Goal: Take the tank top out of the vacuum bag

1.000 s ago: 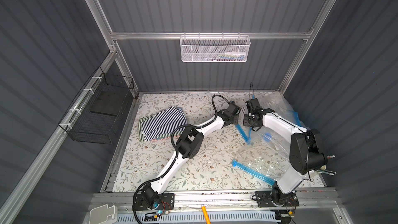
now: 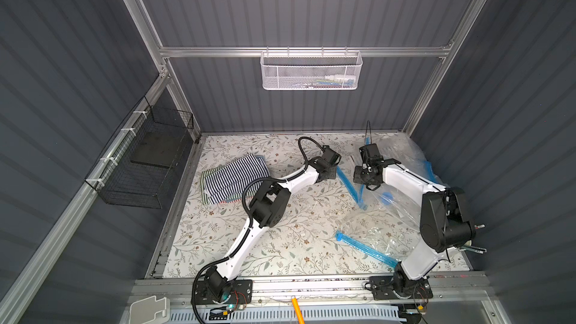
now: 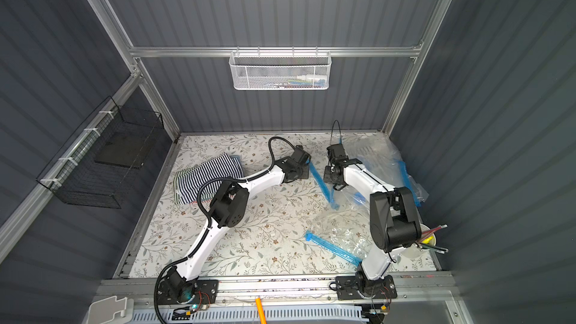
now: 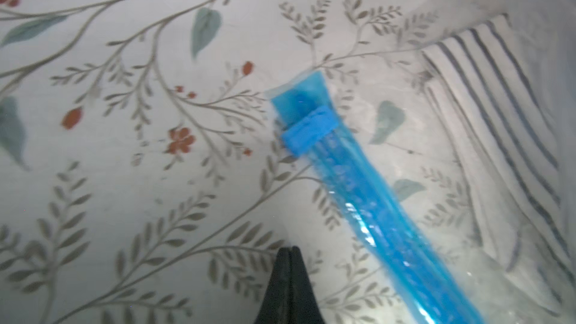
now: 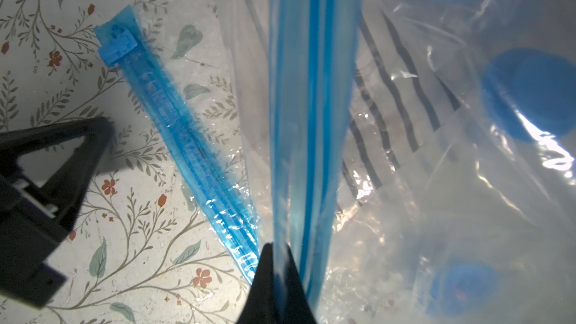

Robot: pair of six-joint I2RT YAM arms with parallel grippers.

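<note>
The clear vacuum bag (image 5: 438, 198) lies on the right half of the table, a white-and-grey striped tank top (image 4: 492, 126) inside. My right gripper is shut on the bag's blue zip edge, which stands lifted. A blue zip strip (image 4: 372, 210) lies flat to its left. My left gripper is shut with nothing seen between its fingers, low beside that strip.
Folded striped cloths (image 2: 234, 180) lie on the left of the table. A second bag strip (image 2: 366, 249) lies at the front right. A cup with tools (image 3: 429, 240) stands at the right edge. The front middle is clear.
My left gripper has drawn a little to the left, uncovering more of the blue strip. The right gripper has shifted slightly right since a second ago.
</note>
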